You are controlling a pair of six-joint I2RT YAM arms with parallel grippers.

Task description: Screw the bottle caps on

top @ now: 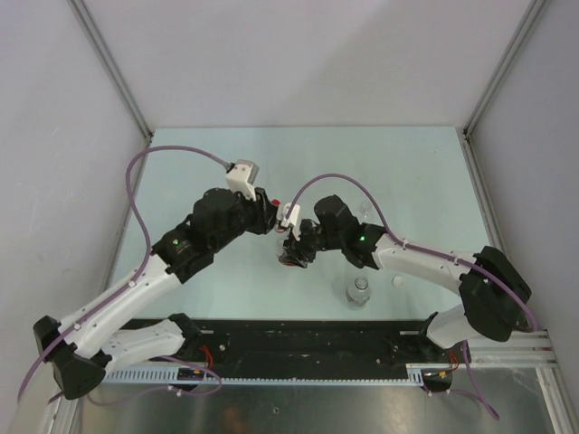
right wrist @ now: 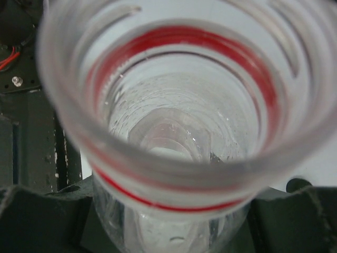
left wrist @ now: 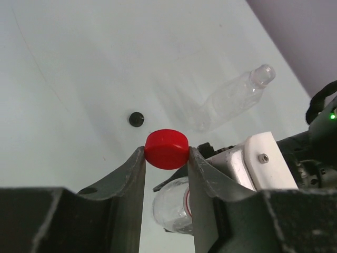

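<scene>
My left gripper (top: 271, 212) is shut on a red cap (left wrist: 166, 149), held at its fingertips just above and beside my right gripper (top: 290, 250). The right gripper is shut on a clear bottle (right wrist: 174, 232); in the right wrist view its open mouth fills the frame, with red rings at the neck. In the left wrist view that bottle (left wrist: 171, 208) shows below the cap, partly behind the fingers.
A clear bottle (left wrist: 229, 97) stands behind the right arm. Another bottle (top: 358, 291) is at the front right, with a small white disc (top: 397, 281) beside it. The left half of the table is clear.
</scene>
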